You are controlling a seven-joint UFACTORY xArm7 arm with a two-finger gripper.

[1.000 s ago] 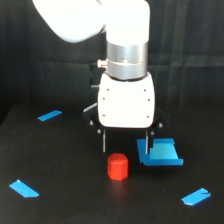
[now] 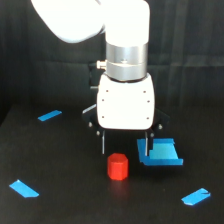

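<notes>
A small red object (image 2: 118, 167) with a flat top stands on the dark table, near the middle of the camera view. My gripper (image 2: 126, 149) is above and behind it in the picture, its two dark, thin fingers spread wide apart. Nothing shows between them, and no contact with the red object can be seen. To the right lies a blue open box or tray (image 2: 161, 152), close to the right finger in the picture. How far the fingertips are above the table is hard to judge.
Blue tape strips mark the table: one at the back left (image 2: 50, 115), one at the front left (image 2: 24, 188) and another at the front right (image 2: 196, 197). The table between these strips and the red object is bare. A dark curtain hangs behind.
The white hand sits very slightly lower in the picture than before. The red object and the blue box have not moved.
</notes>
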